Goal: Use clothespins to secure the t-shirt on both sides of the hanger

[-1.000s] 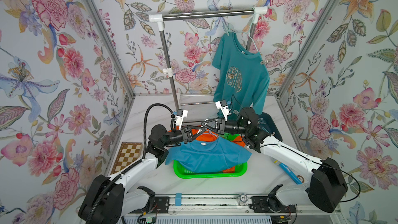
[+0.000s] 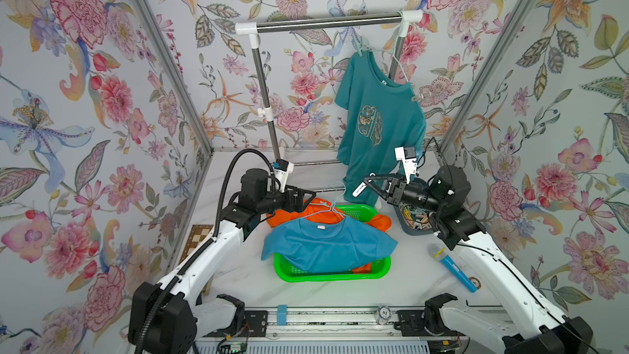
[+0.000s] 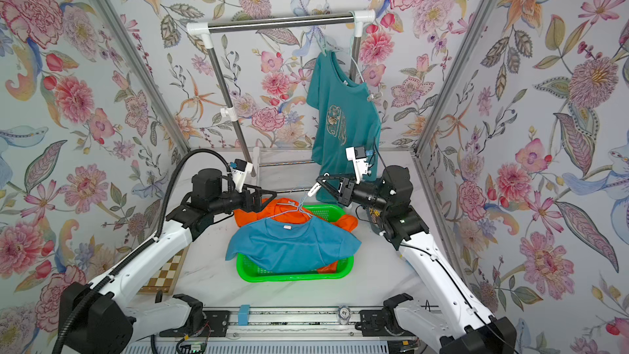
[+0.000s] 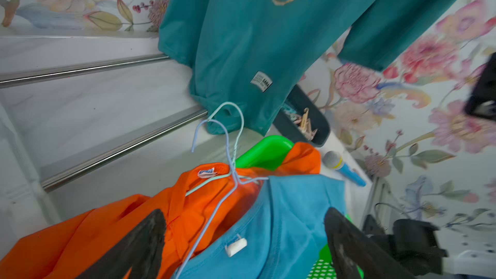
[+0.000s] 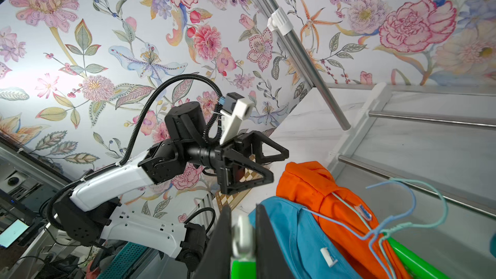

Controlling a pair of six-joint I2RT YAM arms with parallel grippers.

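A blue t-shirt (image 2: 327,245) lies over orange cloth (image 4: 118,222) in the green basket (image 2: 334,277), with wire hangers (image 5: 392,222) at its collar. My left gripper (image 2: 301,200) hovers over the left of the pile, fingers apart with nothing seen between them. My right gripper, at the right above the basket, is shut on a pale clothespin (image 2: 359,188). A teal t-shirt (image 2: 380,118) hangs on a hanger from the rack, a clothespin (image 2: 415,98) at its right shoulder.
The steel rack (image 2: 327,21) stands behind. A dark bin of clothespins (image 4: 304,124) sits back right, a blue tube (image 2: 458,272) in front of it. A chessboard (image 3: 163,275) lies far left.
Both grippers have moved apart: the left back leftward, the right rightward with the pale clothespin, which was between the two grippers.
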